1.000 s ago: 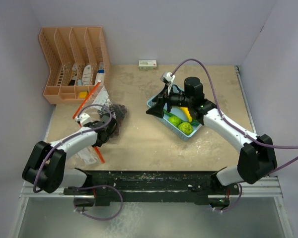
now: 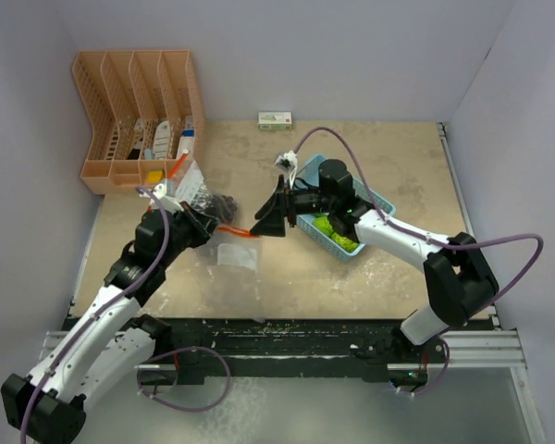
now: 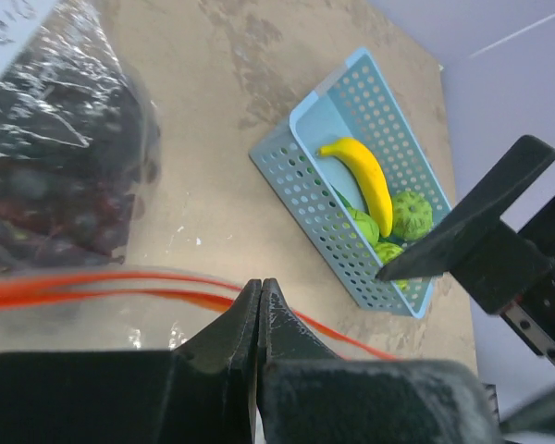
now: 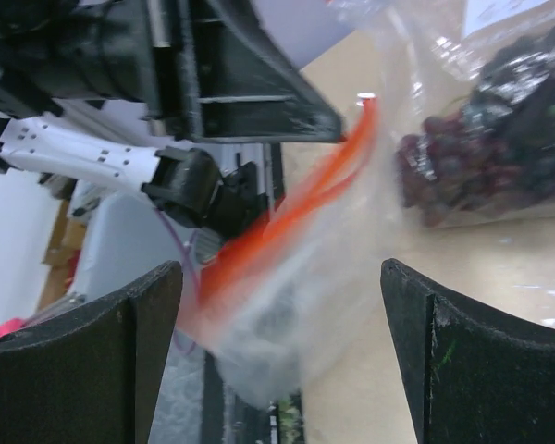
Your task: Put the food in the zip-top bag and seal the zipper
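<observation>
My left gripper (image 2: 210,225) is shut on the orange zipper edge (image 3: 166,280) of an empty clear zip top bag (image 2: 238,277), which hangs down with a white label. My right gripper stands open; the free end of that zipper edge comes up to its fingers in the top view, and the blurred film shows between and beyond them. A second clear bag (image 4: 499,129) holding dark grapes (image 4: 444,176) lies behind the left gripper. In the light-blue basket (image 3: 296,176) are a banana (image 3: 365,180) and green vegetables (image 3: 412,215), partly hidden by the right arm from above.
A tan rack with compartments (image 2: 95,102) stands at the back left, holding several small items. A small green-and-white box (image 2: 275,120) sits by the back wall. The right side of the table (image 2: 416,185) is mostly clear.
The left gripper has risen and moved right, carrying the empty bag by its orange edge toward the middle. The right gripper has moved left and slightly forward from over the basket.
</observation>
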